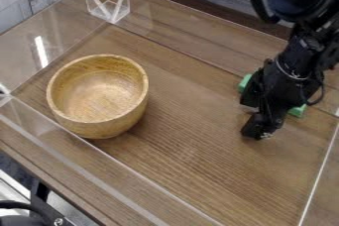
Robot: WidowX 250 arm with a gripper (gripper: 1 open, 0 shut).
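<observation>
My black gripper (260,117) reaches down from the top right onto the wooden table, low over a green object (294,105) at the right. The gripper covers much of the green object, and I cannot tell whether its fingers have anything between them.
A round tan bowl (97,95) stands at the left of the table. A clear plastic piece (109,4) lies at the back left. The middle and front of the table (185,170) are bare.
</observation>
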